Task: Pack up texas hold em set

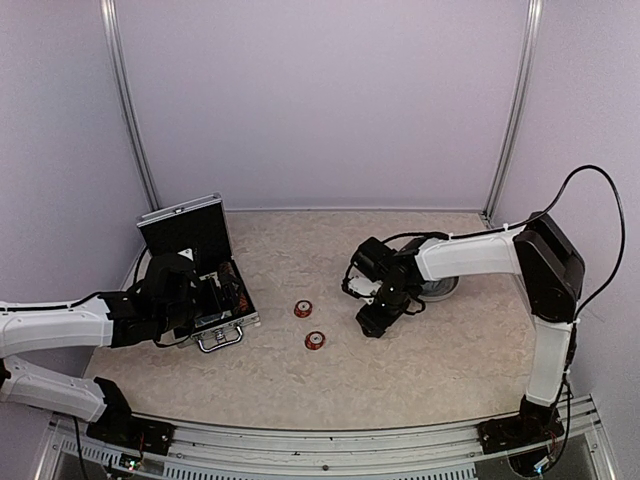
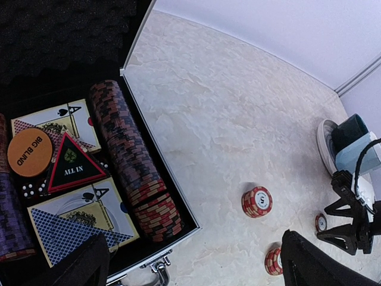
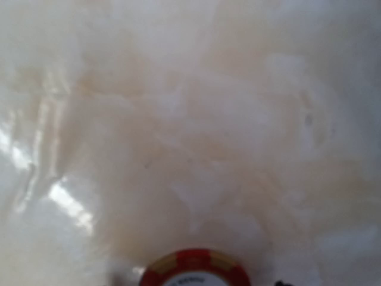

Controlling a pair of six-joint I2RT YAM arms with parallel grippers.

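The open metal case (image 1: 240, 325) stands at the left, its lid (image 1: 185, 235) raised at the back. Inside lie card decks (image 2: 80, 220), an orange BIG BLIND disc (image 2: 30, 152), a black ALL IN triangle (image 2: 74, 167) and a row of chips (image 2: 128, 143). Over the case my left gripper is open and empty. Two short stacks of red chips, the farther stack (image 1: 303, 308) and the nearer stack (image 1: 315, 340), rest on the table. My right gripper (image 1: 370, 325) is low over the table, its fingers (image 2: 338, 210) around a small chip stack (image 2: 321, 223).
Behind the right arm sits a pale plate or bowl (image 2: 326, 140) with a dark cup (image 2: 350, 132) and a light blue one (image 2: 355, 154). Open table lies between the right gripper and the two stacks, and along the front.
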